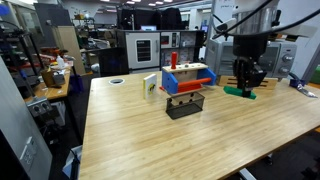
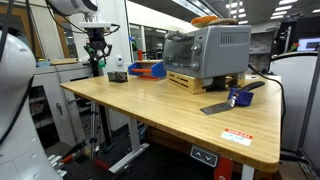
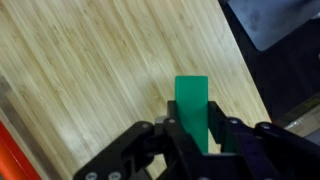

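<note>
A green oblong object (image 3: 192, 108) is clasped in my gripper, which is shut on it with a dark finger to either side. From the first exterior view, the green piece (image 1: 240, 92) hangs above the right part of the wooden table, clear of the surface. The gripper is right of the dark mesh basket (image 1: 184, 105) and in front of the oven. In the second exterior view the gripper (image 2: 101, 58) is high at the far left end of the table.
A blue and red bin (image 1: 188, 77) stands behind the basket, with a white box (image 1: 150, 84) to its left. The silver oven (image 2: 205, 50) sits on wooden slats. Clear table lies at the front left. A spatula (image 2: 215, 108) and blue holder (image 2: 240, 97) lie to the right of the oven in the second exterior view.
</note>
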